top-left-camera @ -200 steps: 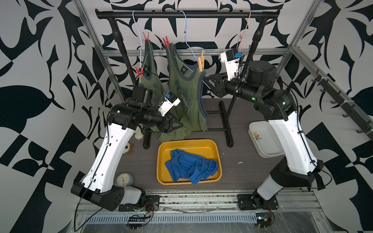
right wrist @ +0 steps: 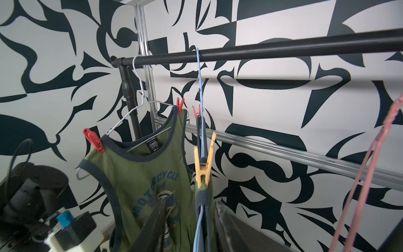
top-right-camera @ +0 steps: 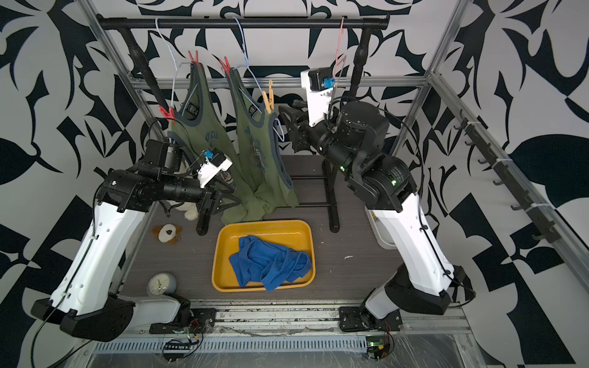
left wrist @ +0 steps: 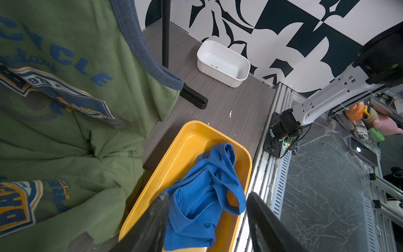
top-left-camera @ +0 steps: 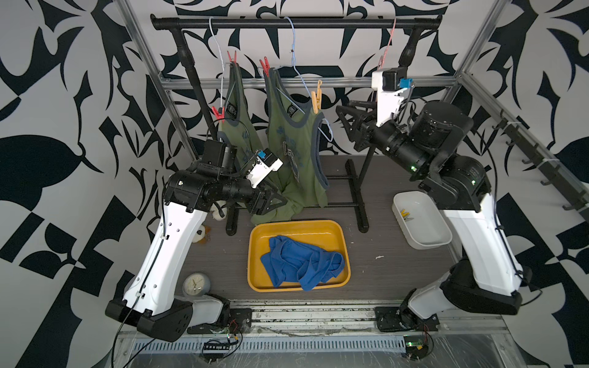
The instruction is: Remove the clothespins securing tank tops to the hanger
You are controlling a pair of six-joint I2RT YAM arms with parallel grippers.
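Two green tank tops hang from the rack. The right tank top (top-left-camera: 294, 132) is on a blue hanger (top-left-camera: 293, 49), with a yellow-orange clothespin (top-left-camera: 316, 97) at its right shoulder and a red clothespin (top-left-camera: 264, 66) at its left. Two more red clothespins (top-left-camera: 219, 113) grip the left tank top (right wrist: 138, 176) on a white hanger. My right gripper (top-left-camera: 343, 124) stands open, just right of the yellow-orange clothespin and not touching it. In the right wrist view that clothespin (right wrist: 203, 163) appears ahead, above the finger gap. My left gripper is open and empty, low before the shirts.
A yellow tray (top-left-camera: 253, 263) with a blue cloth (top-left-camera: 302, 260) lies in front of the rack. At the right, a white bin (top-left-camera: 429, 227) holds small yellow pieces. A pink hanger (top-left-camera: 388, 43) hangs near the right gripper. A clock (top-left-camera: 196, 284) stands front left.
My right gripper drew back right and up. The right shirt and its pins stayed almost where they were. The left arm shifted slightly left.
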